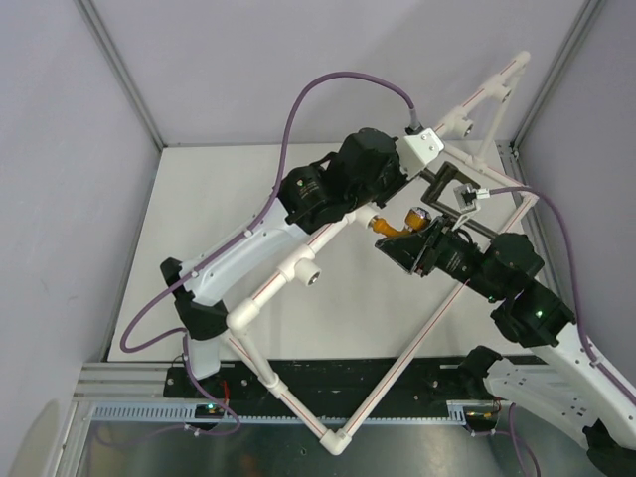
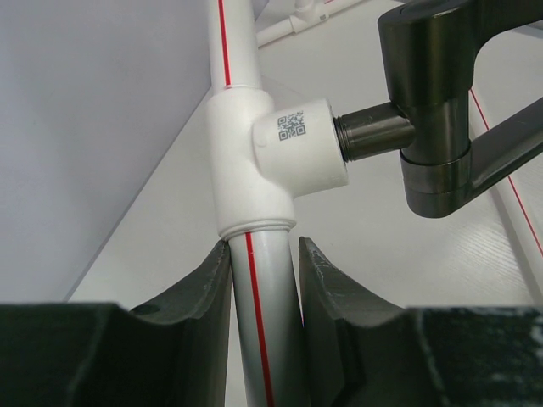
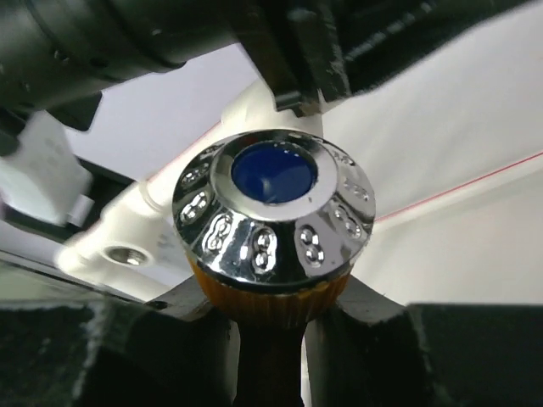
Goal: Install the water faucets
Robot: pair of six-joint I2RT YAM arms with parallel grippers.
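A white PVC frame with tee fittings fills the middle. My left gripper is around an upright pipe point(image 2: 265, 356) below a tee point(image 2: 246, 161); whether it grips tightly I cannot tell. A dark threaded fitting point(image 2: 377, 131) enters that tee's side. My right gripper is shut on an orange faucet point(image 3: 263, 301) with a chrome knob point(image 3: 259, 237) and blue cap. In the top view the faucet point(image 1: 393, 224) meets a tee on the diagonal pipe, below my left gripper.
Another tee point(image 3: 127, 254) with an open threaded socket shows in the right wrist view. A dark rectangular bar structure point(image 1: 447, 184) stands right of the faucet. The white board point(image 1: 179, 199) is bare at left.
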